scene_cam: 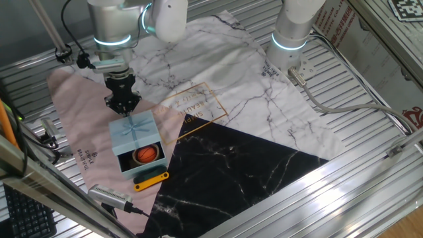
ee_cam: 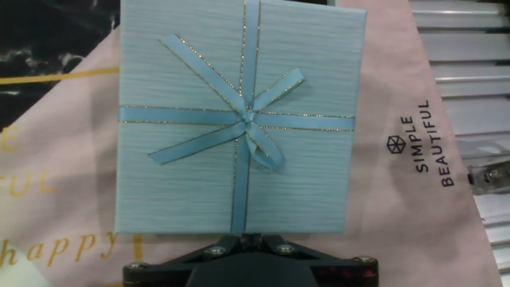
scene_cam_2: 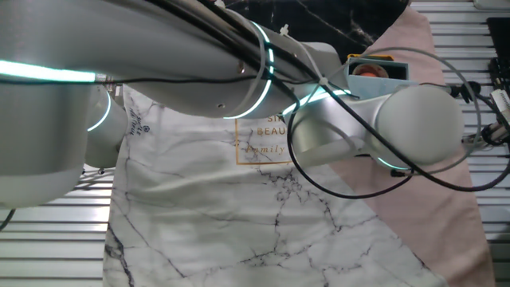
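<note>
A light blue gift box (scene_cam: 142, 168) stands on the pink part of the cloth. Its lid (scene_cam: 134, 132), tied with a ribbon bow (ee_cam: 249, 119), covers the back part and leaves the front uncovered. Inside that opening sits an orange ball (scene_cam: 146, 154) with dark lines. My gripper (scene_cam: 123, 109) is just behind the lid's back edge. In the wrist view the gripper looks shut, its fingertips together beside the lid's edge, with nothing visible between them. Whether they touch the lid is unclear.
A yellow and black tool (scene_cam: 151, 181) lies at the box's front side. A silver device with a cable (scene_cam: 111, 197) stands near the front left. The black marble part of the cloth (scene_cam: 225, 178) and the white part (scene_cam: 205, 59) are clear.
</note>
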